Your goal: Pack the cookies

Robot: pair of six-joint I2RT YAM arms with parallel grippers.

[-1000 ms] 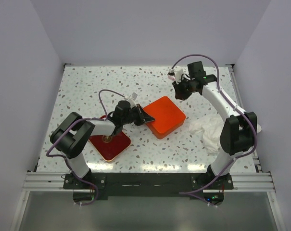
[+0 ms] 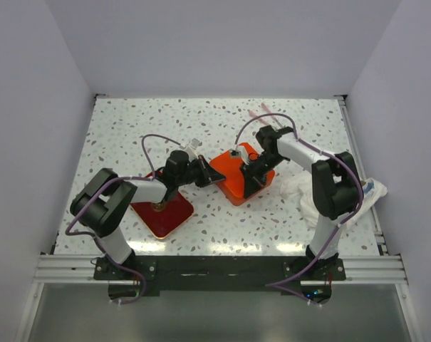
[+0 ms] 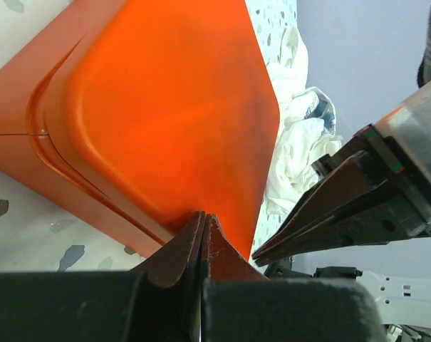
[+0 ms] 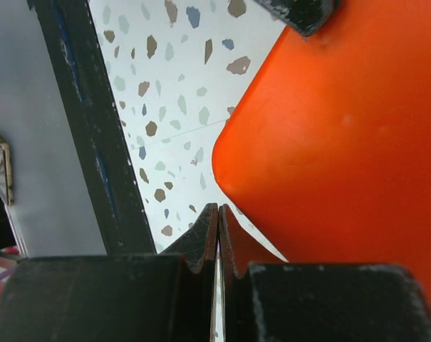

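Observation:
An orange box [image 2: 229,165] with a closed, rounded lid lies at the table's centre. My left gripper [image 2: 209,174] is shut at the box's left side; in the left wrist view its fingertips [image 3: 204,231] touch or nearly touch the lid's edge, nothing visible between them. My right gripper [image 2: 252,182] is shut over the lid's near right part; in the right wrist view it [image 4: 219,221] points at a rounded corner of the orange lid [image 4: 343,157], empty between its fingers. No cookies are visible.
A red tray or lid [image 2: 169,217] lies front left, partly under the left arm. A crumpled white cloth [image 2: 304,199] lies at the right. Pink sticks [image 2: 265,108] lie at the back. The back left is clear.
The left arm has barely moved.

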